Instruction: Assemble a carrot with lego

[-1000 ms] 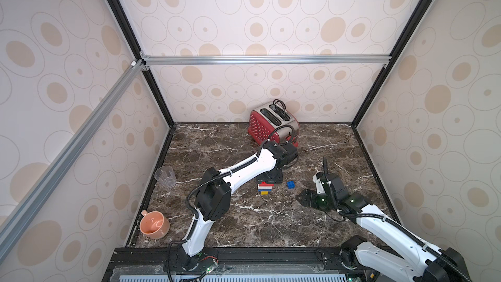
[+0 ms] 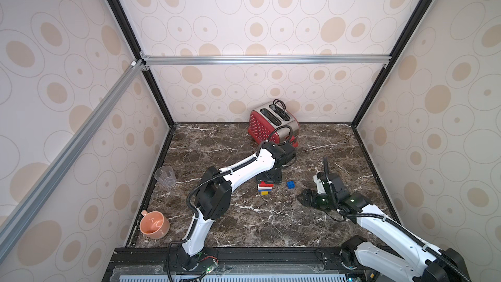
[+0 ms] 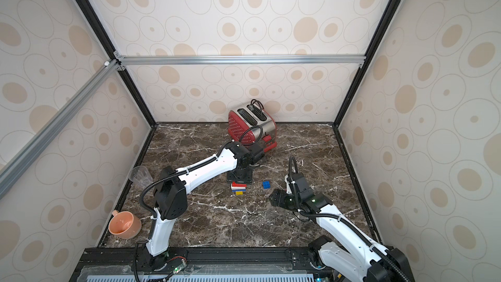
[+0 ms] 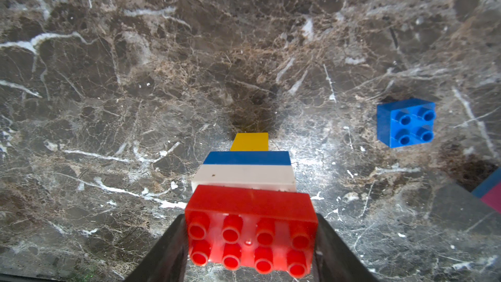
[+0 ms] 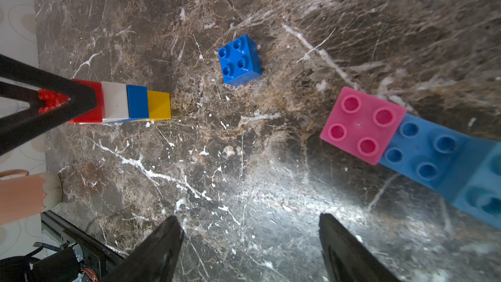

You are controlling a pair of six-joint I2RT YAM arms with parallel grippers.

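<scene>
My left gripper is shut on a red brick (image 4: pixel 250 202), whose studs face up between the fingers. Beneath it a white brick (image 4: pixel 243 176), a blue layer (image 4: pixel 246 157) and a yellow brick (image 4: pixel 250 141) form a stack. In the right wrist view the white brick (image 5: pixel 114 101) touches the red one. A loose small blue brick (image 5: pixel 240 61) lies on the table right of the stack. My right gripper stands open, nothing between its fingers. Past its fingertips lie a pink brick (image 5: pixel 361 125) and lighter blue bricks (image 5: pixel 425 148), in contact with each other.
A red toaster (image 2: pixel 273 123) stands at the back behind the left gripper. On the left side are an orange mug (image 2: pixel 154 224) and a clear cup (image 2: pixel 166 176). Bare marble tabletop (image 2: pixel 250 224) lies in front of the stack.
Almost nothing differs; the left gripper has shifted very slightly over the stack. The right arm and the loose blue brick look unmoved.
</scene>
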